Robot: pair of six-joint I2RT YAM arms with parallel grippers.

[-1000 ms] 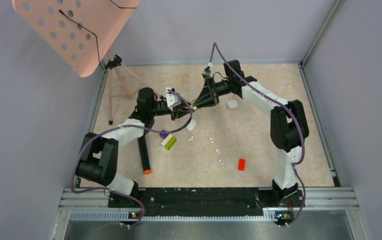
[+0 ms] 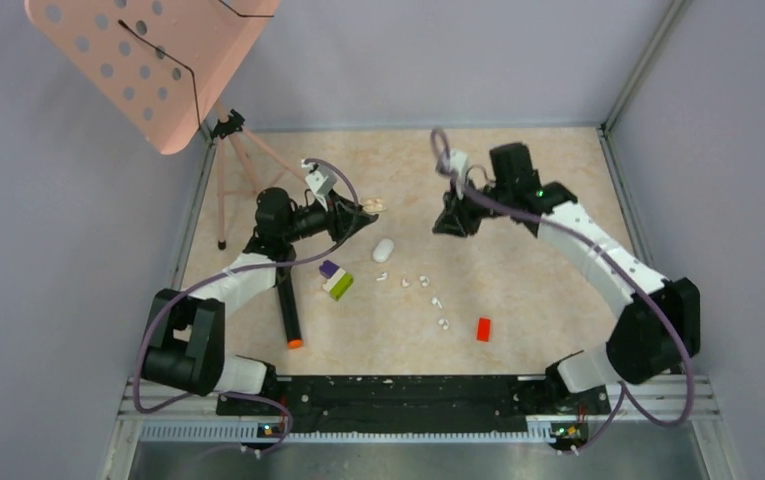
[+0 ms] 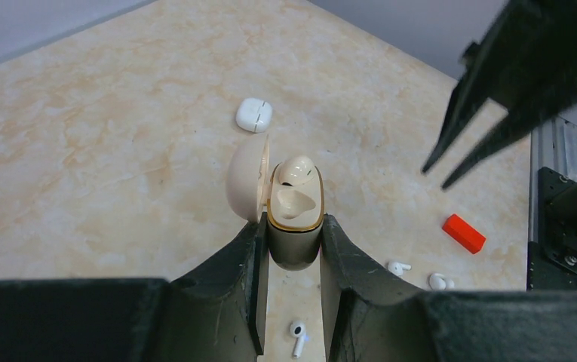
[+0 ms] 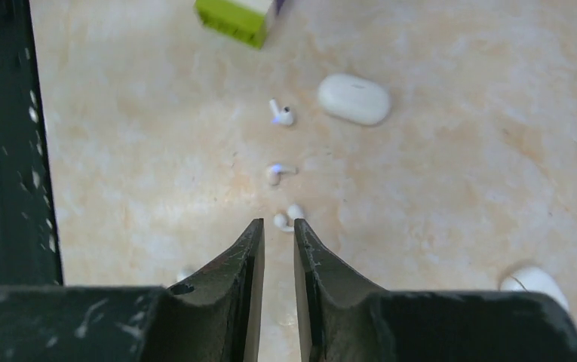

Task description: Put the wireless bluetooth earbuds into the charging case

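Observation:
An open cream charging case (image 3: 294, 226) is held upright in my left gripper (image 2: 368, 214), which is shut on it; one earbud (image 3: 297, 169) sits in a compartment, and the front one looks empty. My right gripper (image 2: 450, 226) hangs over the table apart from the case, its fingertips close together in the right wrist view; nothing shows between them. Several white earbuds (image 2: 437, 302) lie scattered on the table, blurred in the right wrist view. A white closed case (image 2: 383, 250) lies below the grippers.
A red block (image 2: 484, 329) lies front right. A green, white and purple block pile (image 2: 340, 286) and a black tube (image 2: 288, 305) are at left. A pink perforated panel on a tripod (image 2: 236, 150) stands back left. The back middle table is clear.
My right gripper has pulled away from the held case, moving right and toward the front. My left gripper has shifted slightly left with the case. An earbud shows on the middle table that was absent earlier.

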